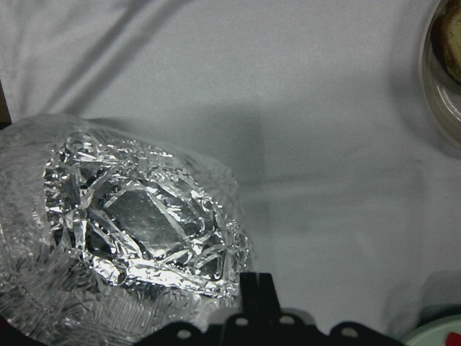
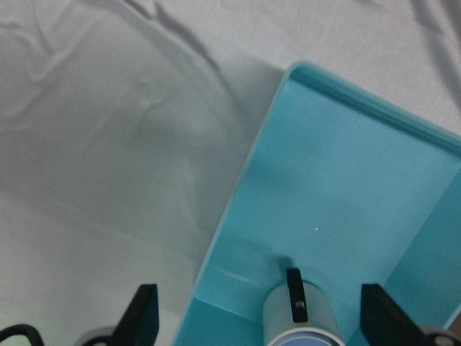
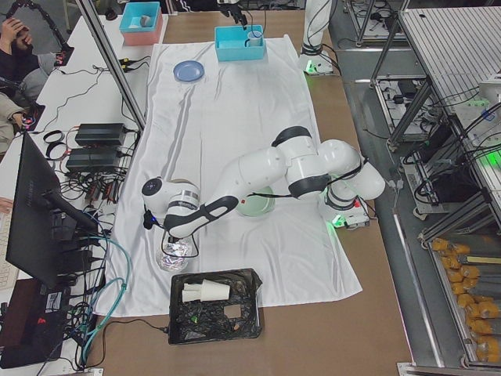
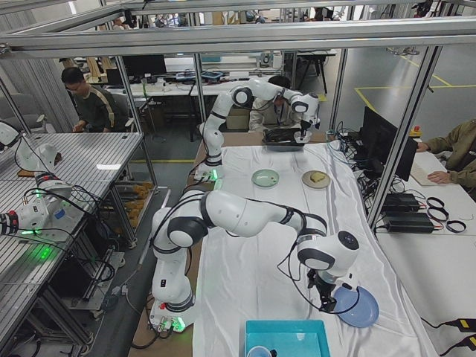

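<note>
My left gripper is over a crumpled foil item (image 1: pixel 144 216) in a clear crinkly wrap; its black fingertips appear together, with nothing clearly between them. In the camera left view the foil (image 3: pixel 174 254) lies below that arm. My right gripper is open above the blue bin (image 2: pixel 324 180), where a pale cup (image 2: pixel 274 321) with a black handle sits between and below the fingers, apparently not held.
A plate with bread (image 4: pixel 318 178), a green plate (image 4: pixel 265 178) and a blue plate (image 4: pixel 355 309) are on the white cloth. A black tray (image 3: pixel 215 329) with white cups stands beyond the foil. The middle cloth has the green plate on it, partly under my left arm.
</note>
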